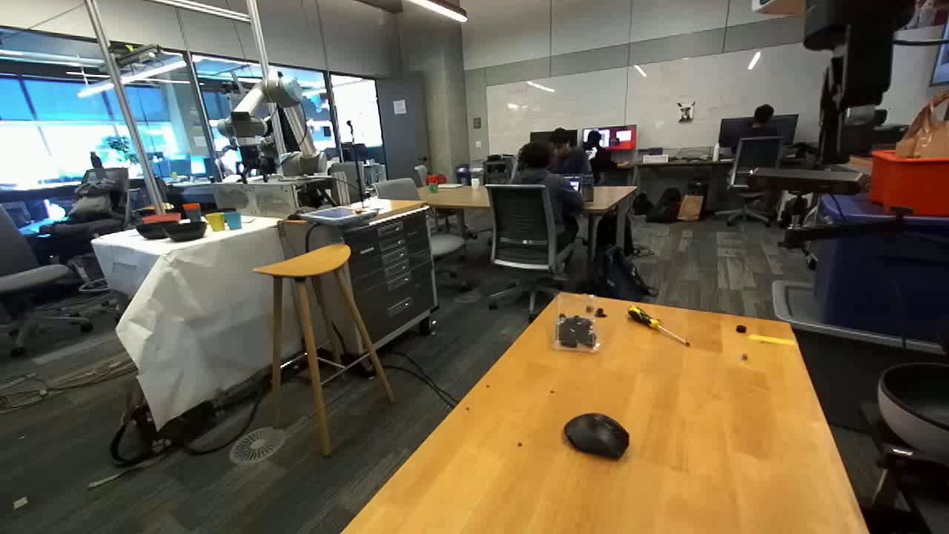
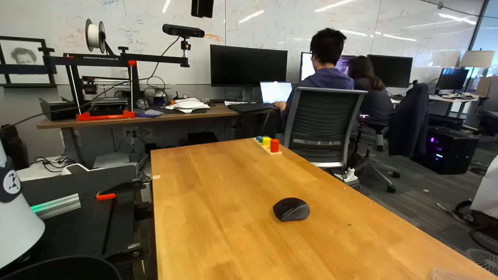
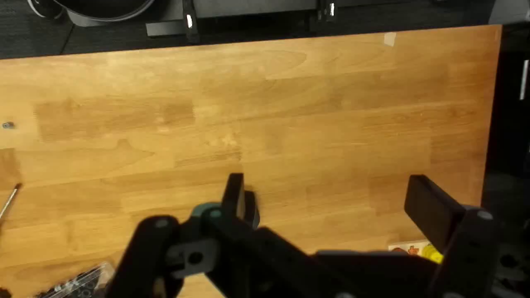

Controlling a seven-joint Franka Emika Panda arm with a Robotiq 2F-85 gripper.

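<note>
In the wrist view my gripper hangs over the wooden table, its two black fingers spread far apart with nothing between them. A black computer mouse lies on the table in exterior view 1, and exterior view 2 shows the same mouse on the bare wood, with a wooden toy at the far end. From the wrist camera, only a dark sliver of the mouse shows beside the left finger, which hides the rest. Both exterior views show the gripper's fingers.
A yellow-black screwdriver and a clear box of dark parts lie at one table end. A wooden toy with coloured pieces sits by the other end. Most of the tabletop is clear.
</note>
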